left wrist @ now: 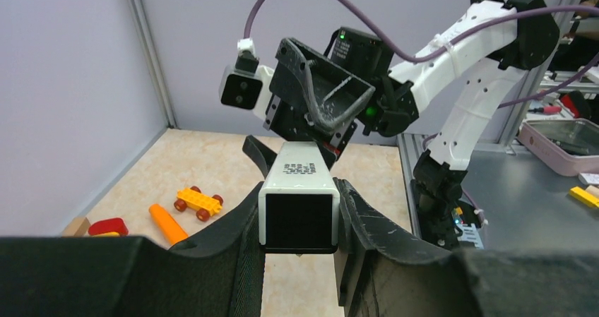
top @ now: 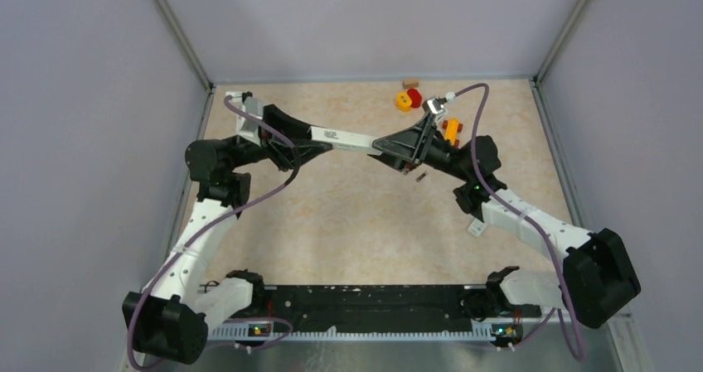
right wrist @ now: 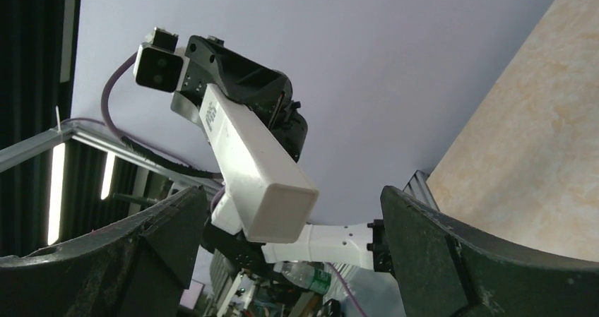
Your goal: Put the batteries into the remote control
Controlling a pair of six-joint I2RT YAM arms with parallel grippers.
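My left gripper [top: 319,140] is shut on the white box, which it holds up horizontally over the table, its dark end facing the left wrist camera. The box's far end reaches into the space between the fingers of my right gripper [top: 383,150], which stands open around it; in the right wrist view that end [right wrist: 281,207] sits between the open fingers, apparently clear of both. Small cylinders, perhaps batteries [top: 421,176], lie on the table below the right gripper, too small to tell clearly.
Toys lie at the back of the table: a yellow car [left wrist: 199,200] with red wheels, an orange piece [left wrist: 166,222], a red piece [top: 414,97] and a wooden block [top: 410,83]. A pale object [top: 476,227] lies at the right. The left and front of the tabletop [top: 315,231] are clear.
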